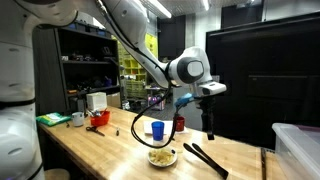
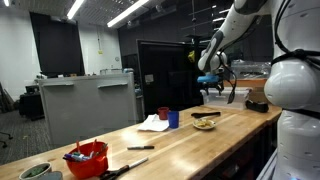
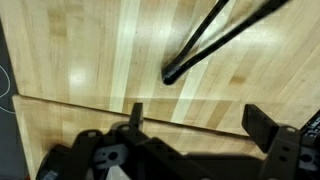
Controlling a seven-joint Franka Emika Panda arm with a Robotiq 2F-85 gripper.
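Note:
My gripper points down above the right part of the wooden table, open and empty. In the wrist view its two dark fingers stand wide apart at the bottom. A pair of black tongs lies on the tabletop, joined end toward the gripper and arms spread away from it. The exterior view also has the tongs flat on the wood, below the gripper and apart from it. Left of them is a white plate with yellowish food on it.
Behind the plate stand a blue cup and a red cup. A red basket with tools sits at the table's other end. A large clear bin is at the right. Bare wood lies before the plate.

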